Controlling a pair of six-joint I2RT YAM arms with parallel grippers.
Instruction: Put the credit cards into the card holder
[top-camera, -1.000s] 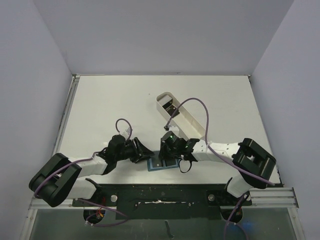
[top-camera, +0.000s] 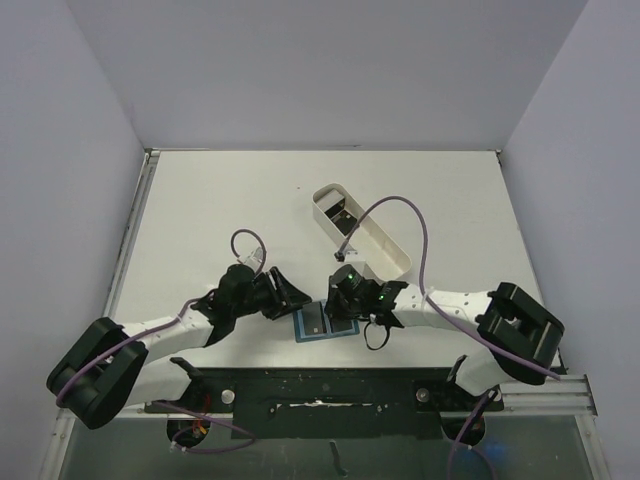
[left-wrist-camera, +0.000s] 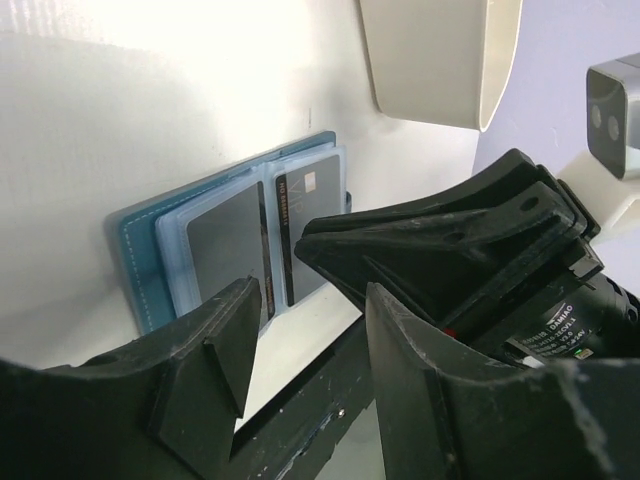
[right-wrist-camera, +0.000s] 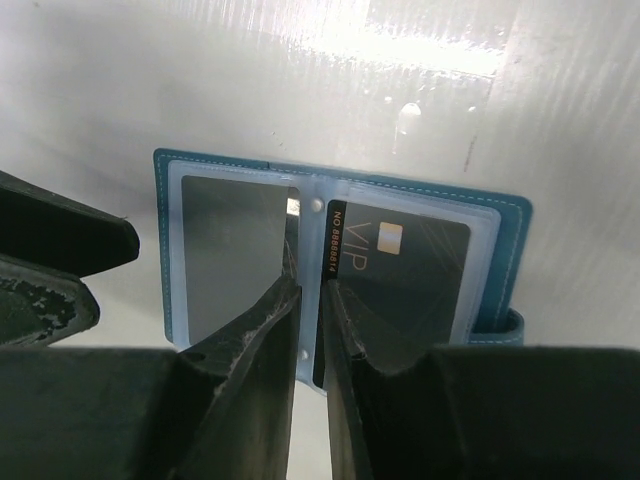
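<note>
The blue card holder (left-wrist-camera: 136, 260) lies open on the table, seen in all three views. Dark cards sit in its clear sleeves: a VIP card (right-wrist-camera: 395, 275) in one, a grey card (right-wrist-camera: 230, 250) in the other. My left gripper is left of the holder, fingers apart with nothing visible between them. My right gripper is over the holder's middle, its fingertips a small gap apart, beside the VIP card's edge; whether anything is between them is unclear.
A white tray (top-camera: 390, 250) with dark cards at its back end stands behind the holder. The table (top-camera: 200, 190) is otherwise clear at the back and sides.
My right arm moved outward. My left gripper has shifted slightly over the last second.
</note>
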